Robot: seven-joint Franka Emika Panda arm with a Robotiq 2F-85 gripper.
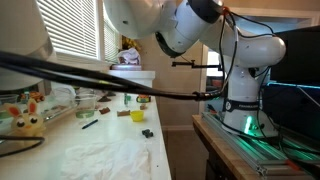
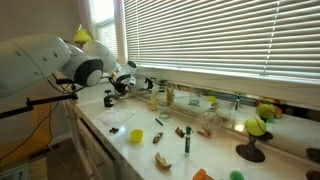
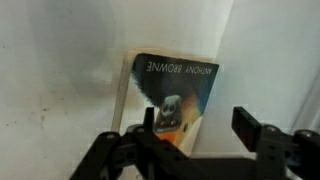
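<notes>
A book (image 3: 172, 92) with a dark cover and the name "Anthony Browne" lies on a pale surface in the wrist view. My gripper is over its lower part, its black fingers apart on either side of the picture. No object shows gripped between them, and the fingers cover the book's lower edge. In exterior view 2 the gripper end of the arm is far off at the back left of the counter, too small to read. Exterior view 1 does not clearly show the fingers.
A white cloth (image 1: 105, 160) lies flat on the counter. Near it stand a yellow cup (image 1: 137, 115) and small black items (image 1: 147, 133). An orange-eared plush toy (image 1: 27, 122) sits at the left. Along the window wall (image 2: 230, 85) are several small objects. A black cable crosses exterior view 1.
</notes>
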